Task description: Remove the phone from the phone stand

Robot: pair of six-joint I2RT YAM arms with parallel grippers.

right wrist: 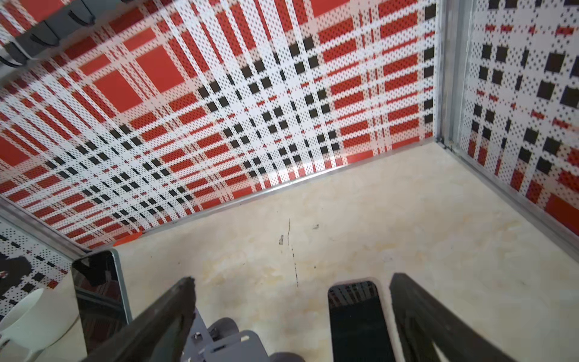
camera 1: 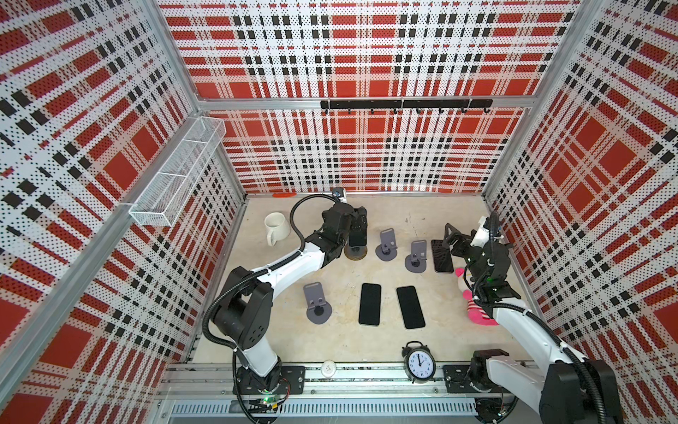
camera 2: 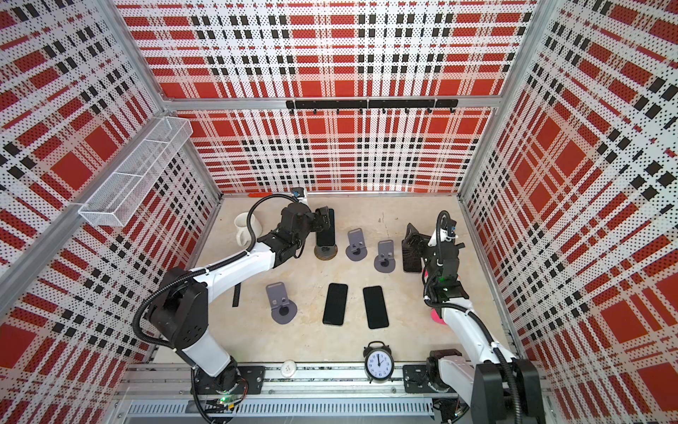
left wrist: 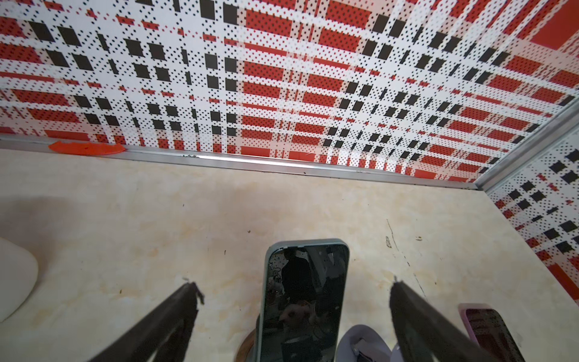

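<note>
A dark phone [camera 2: 325, 227] stands upright on a phone stand, whose round brown-edged base [camera 2: 325, 253] shows beneath it. In the left wrist view the phone [left wrist: 304, 295] appears between the spread fingers, with clear space on both sides. My left gripper is open, close to the phone but not visibly touching it. The right gripper is also open, over the right side of the table near a phone lying flat [right wrist: 360, 322]; nothing is held between its fingers.
Three empty grey stands [camera 1: 387, 243] [camera 1: 416, 255] [camera 1: 317, 304] are on the table. Two black phones [camera 1: 370, 304] [camera 1: 410, 306] lie flat in front. A white mug [camera 1: 276, 227] is at the back left, an alarm clock [camera 1: 420, 362] at the front edge, a pink striped plush toy [camera 1: 481, 313] by the right arm.
</note>
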